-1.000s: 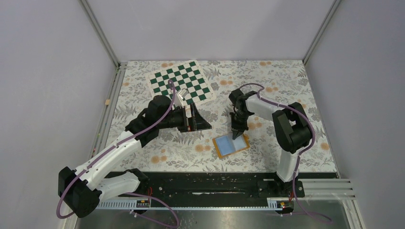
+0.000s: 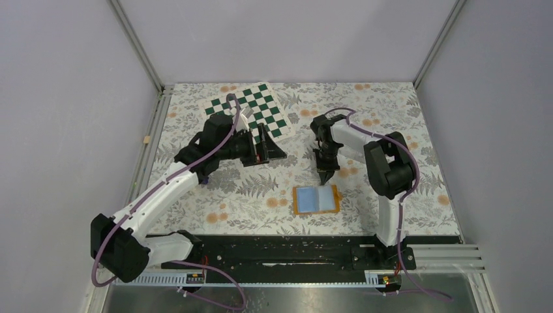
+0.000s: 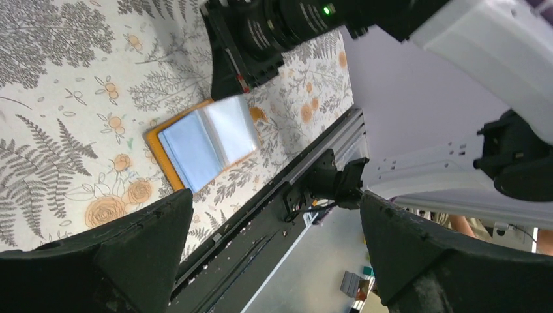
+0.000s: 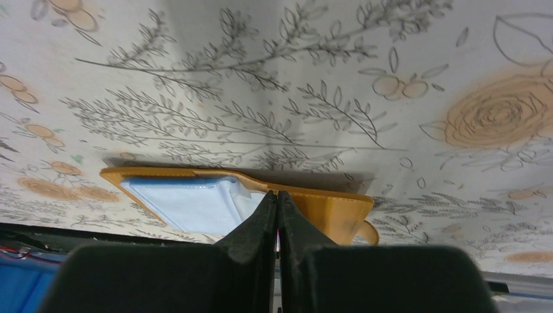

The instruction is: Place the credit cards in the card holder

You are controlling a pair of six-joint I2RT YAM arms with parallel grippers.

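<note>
The card holder (image 2: 316, 212) lies spread on the cloth near the table's front edge, brown outside. Inside, its left half shows a pale blue panel (image 3: 191, 150) and its right half a whitish one (image 3: 231, 130); whether these are cards or sleeves I cannot tell. At the far edge of the holder, over the whitish half, my right gripper points down, shut. A thin pale streak shows between its fingers, but what it is stays unclear. Up and left of the holder, my left gripper (image 2: 269, 149) hangs open and empty above the cloth. No loose card is visible.
A green and white checkered board (image 2: 259, 104) lies at the back left, partly covered by my left arm. Bare patterned cloth (image 2: 254, 202) is left of the holder. The dark front rail (image 2: 287, 244) runs close below it.
The holder has turned from tilted to nearly square with the table edge. My right gripper moved to its far edge. The left gripper shifted slightly toward the back.
</note>
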